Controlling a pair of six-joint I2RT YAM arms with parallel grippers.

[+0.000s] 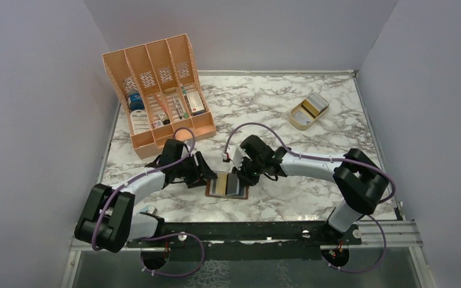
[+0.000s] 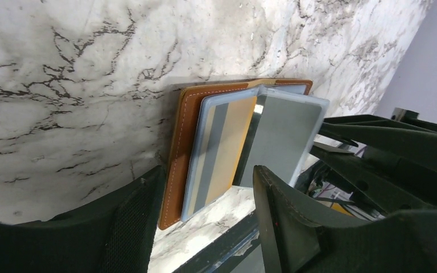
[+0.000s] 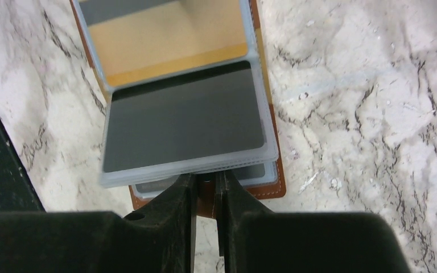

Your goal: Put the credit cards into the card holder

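The brown card holder (image 1: 207,191) lies open on the marble table, its clear sleeves holding a tan card (image 2: 229,147) and a dark grey card (image 3: 185,120). Over its left side, my left gripper has its fingers apart and no object gripped. At the holder's right side, my right gripper is shut on the brown strap beneath the clear sleeve (image 3: 131,178) around the dark card. That sleeve is raised and tilted above the layer beneath it. The fingertips are partly hidden under its lip. More cards (image 1: 315,104) rest in a beige tray (image 1: 301,125) at the back right.
A tall orange compartment organizer (image 1: 204,126) with bottles and boxes stands at the back left, close behind my left arm. Bare marble (image 1: 246,96) lies between it and the beige tray. The table's front edge runs below the holder.
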